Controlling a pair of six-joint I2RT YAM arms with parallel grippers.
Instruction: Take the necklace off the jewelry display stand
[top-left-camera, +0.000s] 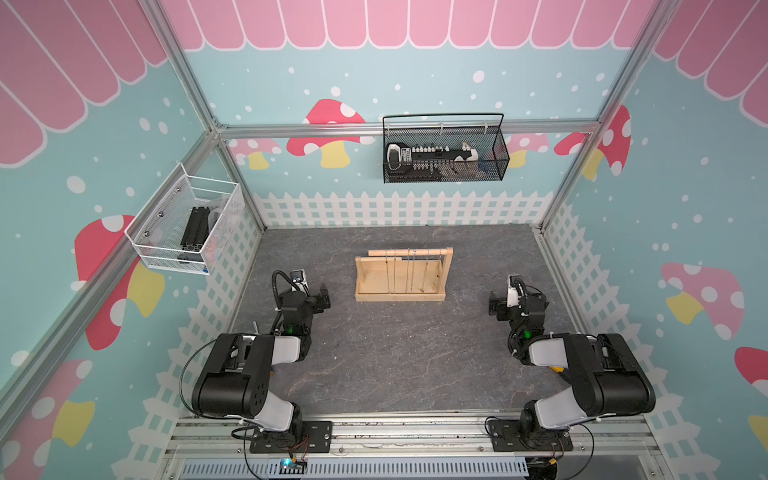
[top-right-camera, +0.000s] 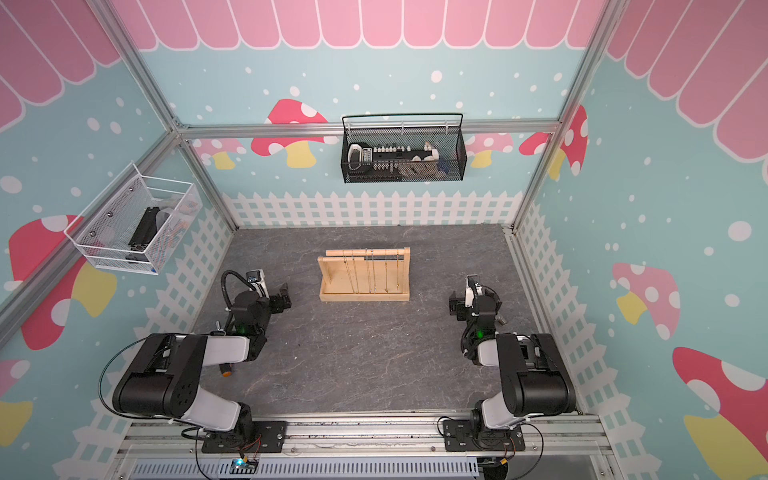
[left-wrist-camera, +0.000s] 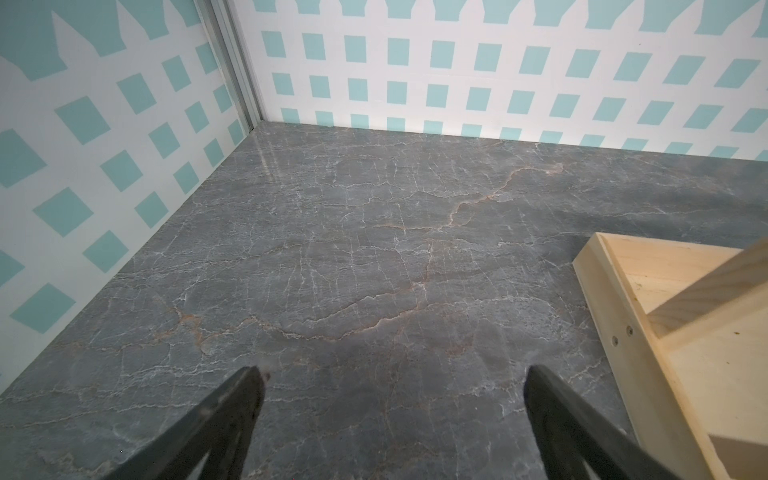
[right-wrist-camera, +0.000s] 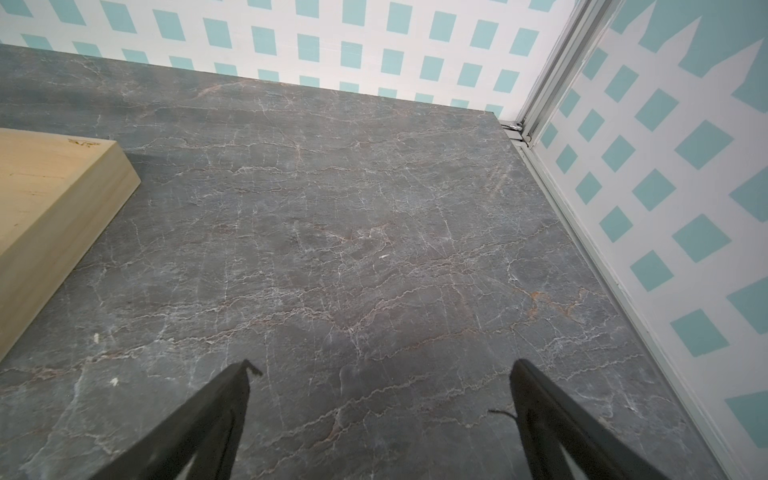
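Observation:
A wooden jewelry display stand (top-left-camera: 400, 296) sits mid-table, with several thin necklaces (top-right-camera: 372, 276) hanging from its bars in both top views. The left wrist view shows the stand's side (left-wrist-camera: 640, 344) at the right; in the right wrist view its corner (right-wrist-camera: 88, 200) is at the left. My left gripper is left of the stand, open over bare table. My right gripper is right of it, also open and empty.
A black wire basket (top-left-camera: 445, 172) hangs on the back wall and a white one (top-left-camera: 184, 252) on the left wall. The table in front of and behind the stand is clear. Walls close in the sides and back.

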